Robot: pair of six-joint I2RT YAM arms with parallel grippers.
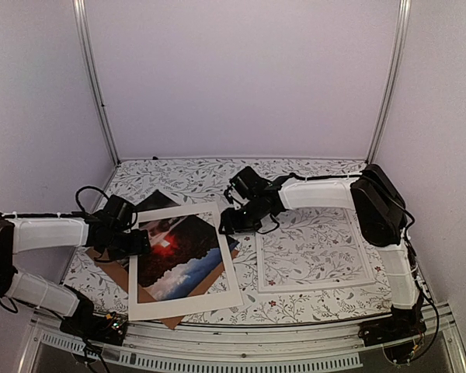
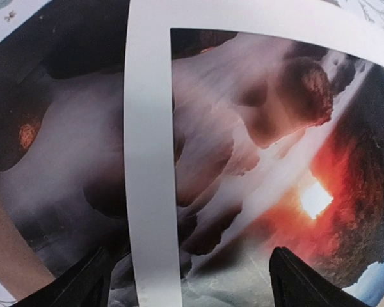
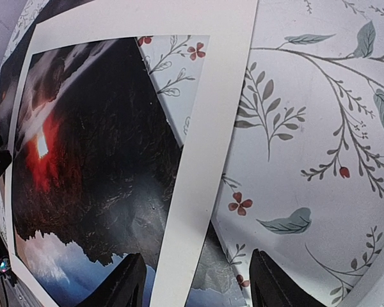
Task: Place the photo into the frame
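Note:
A white mat border (image 1: 186, 308) lies over the photo (image 1: 179, 256), which sits askew on a brown board (image 1: 171, 320) at the left of the table. My left gripper is open above the border's left strip, photo showing on both sides of it. My right gripper stands apart-fingered over the border's right strip (image 3: 205, 153), holding nothing visible. Floral tabletop shows inside the border's upper right corner. A clear frame (image 1: 318, 284) lies flat at the right.
The patterned table (image 1: 179, 171) is free along the back. White walls enclose the sides and rear.

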